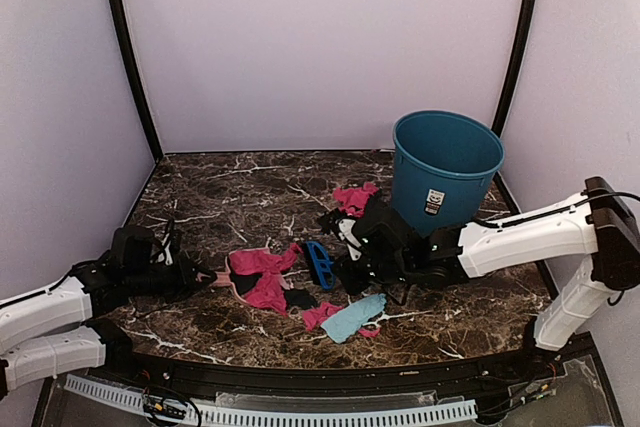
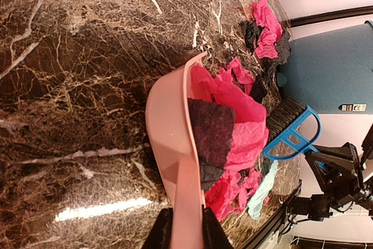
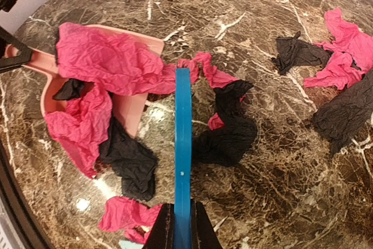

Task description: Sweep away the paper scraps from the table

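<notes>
In the left wrist view my left gripper is shut on the handle of a pink dustpan [image 2: 169,121], which rests on the table. Pink and black paper scraps [image 2: 247,109] fill the pan and spill over its front edge. My right gripper is shut on a blue brush [image 3: 183,132]; in the top view that brush [image 1: 318,265] is just right of the pan's scraps. Beyond the pan's mouth lies a black scrap [image 3: 230,138] with pink on it. A light blue scrap [image 1: 353,318] lies near the front edge, with a pink scrap [image 1: 318,315] touching it.
A tall blue bin [image 1: 440,187] stands at the back right. Beside it are more pink scraps [image 1: 355,197] and black scraps [image 3: 300,53]. The table's back left is bare marble [image 1: 220,187].
</notes>
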